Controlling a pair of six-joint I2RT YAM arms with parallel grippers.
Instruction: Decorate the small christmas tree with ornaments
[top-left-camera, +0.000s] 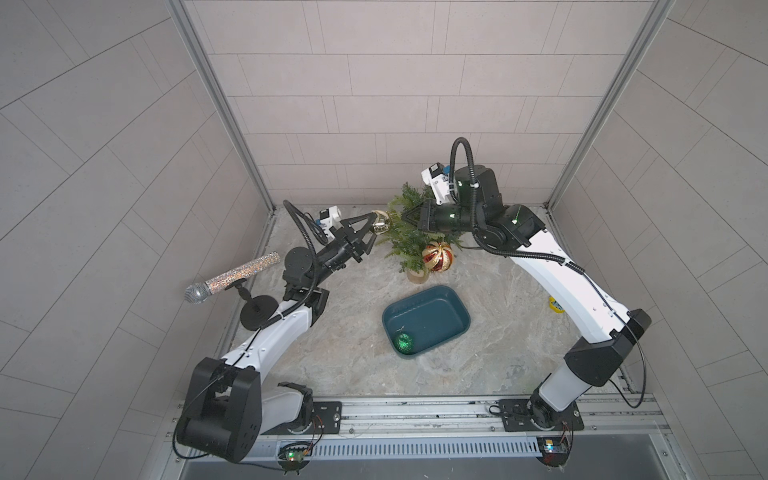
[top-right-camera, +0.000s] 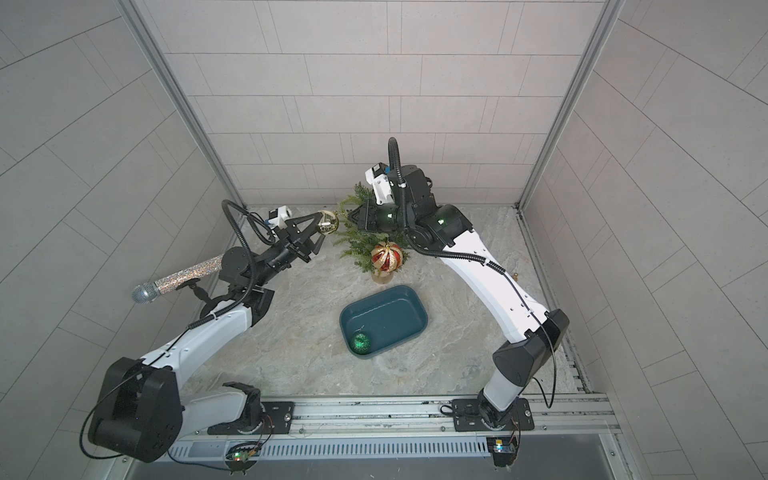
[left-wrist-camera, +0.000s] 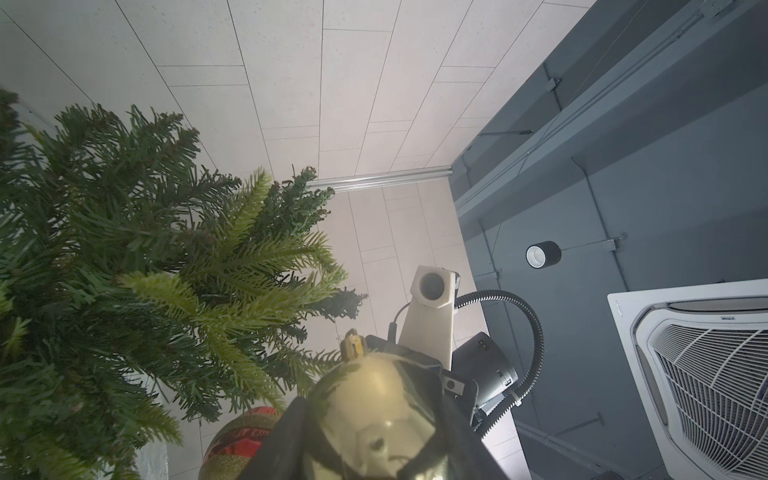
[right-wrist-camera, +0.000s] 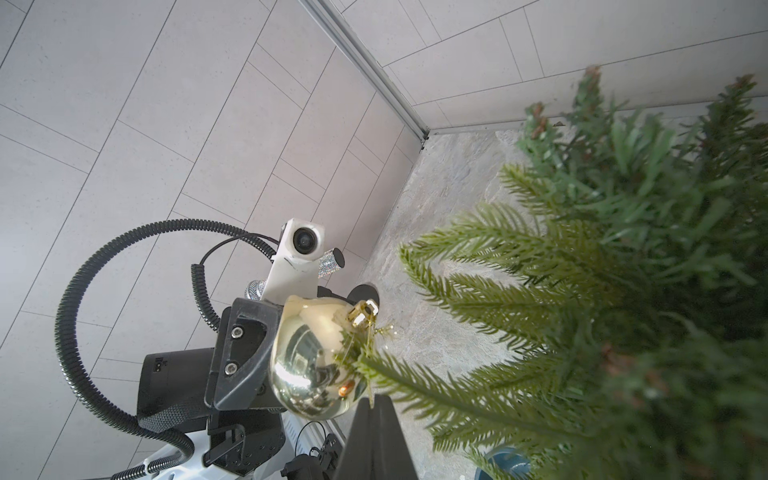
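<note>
A shiny gold ball ornament (right-wrist-camera: 308, 360) sits between the fingers of my left gripper (top-left-camera: 374, 225), which is shut on it just left of the tree. Its cap (right-wrist-camera: 364, 312) faces the green christmas tree (top-left-camera: 416, 240), and a branch tip reaches the ball in the right wrist view. My right gripper is shut, its tips just beside the ball and a thin gold strand; whether the strand is pinched is unclear. A red and gold striped ornament (top-left-camera: 437, 257) hangs low on the tree's front. One green glitter ball (top-left-camera: 404, 342) lies in the teal tray (top-left-camera: 456, 300).
The teal tray stands in front of the tree's base (top-left-camera: 417, 276). At the left, a glittery microphone (top-left-camera: 232, 277) stands on a black stand. A small yellow item (top-left-camera: 555, 305) lies at the right, partly behind my right arm. Bare table surrounds the tray.
</note>
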